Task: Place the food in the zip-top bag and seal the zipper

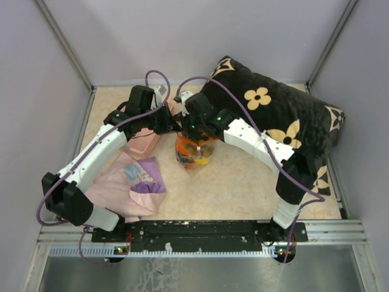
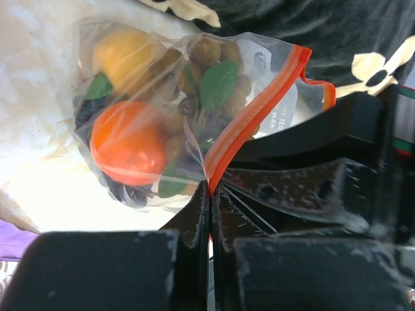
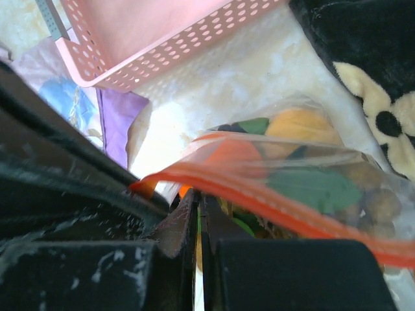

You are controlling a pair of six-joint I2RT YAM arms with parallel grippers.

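Observation:
The clear zip top bag [image 1: 196,152] with an orange zip strip [image 2: 241,133] lies mid-table. Through its film show an orange fruit [image 2: 128,141], a yellow one [image 2: 126,58], brownish round pieces, dark grapes and green leaves. My left gripper is shut on the zip strip at one end of the mouth. Close beside it, at the bag's mouth, my right gripper is shut, its fingertips just under the strip. Whether any film lies between those tips is hidden. One stretch of zip strip [image 3: 292,217] runs away from them, unheld.
A pink perforated basket [image 3: 149,58] stands behind the left arm. A pink and purple cloth [image 1: 137,182] lies front left, a black flowered cushion [image 1: 267,103] back right. The front middle table [image 1: 225,194] is clear.

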